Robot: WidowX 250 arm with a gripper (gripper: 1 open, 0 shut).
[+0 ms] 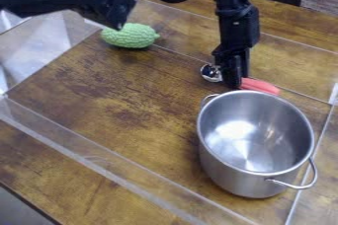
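Note:
My black gripper [231,76] is low at the back right of the wooden table, shut on a spoon with a red handle [258,86] and a metal head [211,72]. The spoon is just behind a large steel pot [254,148], which has a loop handle on each side.
A pale green bitter melon [128,36] lies at the back left. Clear plastic edging runs around the work area. The left and middle of the wooden surface [106,106] are otherwise bare.

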